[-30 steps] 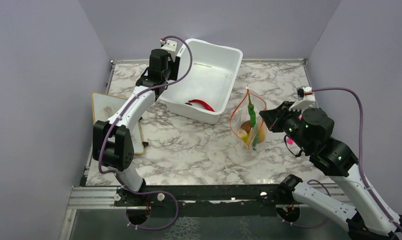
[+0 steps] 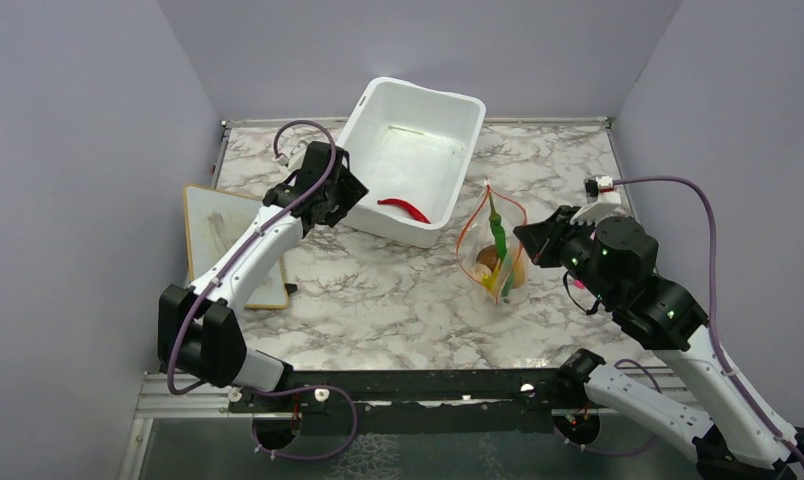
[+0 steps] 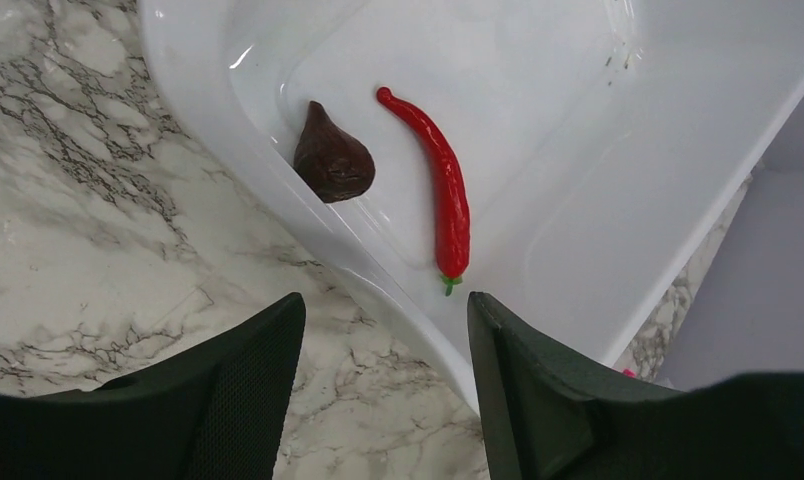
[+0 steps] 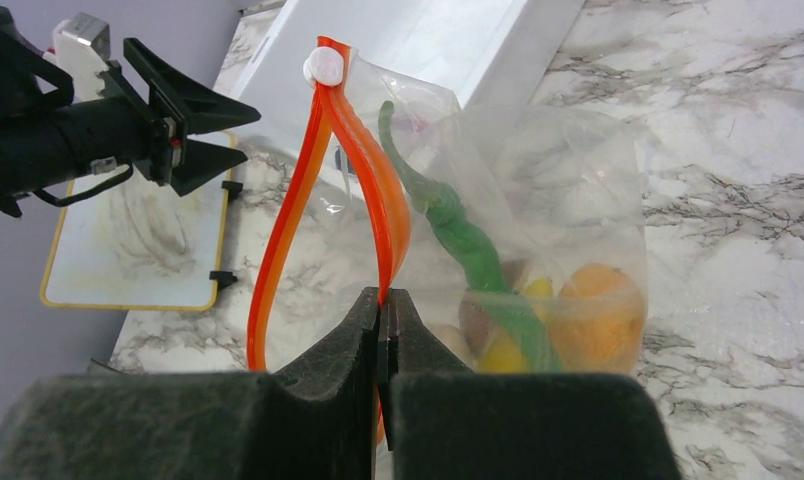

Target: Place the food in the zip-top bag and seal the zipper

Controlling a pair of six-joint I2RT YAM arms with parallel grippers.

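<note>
The zip bag (image 2: 495, 270) stands open with an orange zipper, a long green pepper (image 4: 463, 240), an orange fruit (image 4: 603, 310) and yellow items inside. My right gripper is shut at its zipper edge, the orange strip passing at the fingertips. In the white bin (image 2: 423, 150) lie a red chili (image 3: 443, 200) and, in the left wrist view, a brown fig (image 3: 333, 160). My left gripper is open above the bin's near edge, nothing between its fingers.
A yellow-edged board (image 2: 213, 230) lies at the left under the left arm. Bare marble table (image 2: 378, 310) is clear in front of the bin. Grey walls surround the back and sides.
My left arm moved over the bin's near corner. The right gripper and bag shifted slightly left.
</note>
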